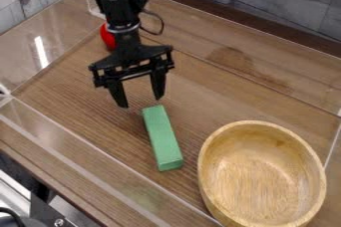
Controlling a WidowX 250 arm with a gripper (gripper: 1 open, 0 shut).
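My black gripper (pixel 139 90) hangs in the upper middle, its fingers apart with wooden table showing between them. A green rectangular block (pixel 163 137) lies on the table just below and right of the fingertips, apart from them.
A large tan bowl (pixel 261 171) fills the bottom right. A red object (pixel 110 36), partly hidden behind the arm, is at the upper left. The wooden table (pixel 74 131) is clear at the left and upper right. Raised edges run along the back.
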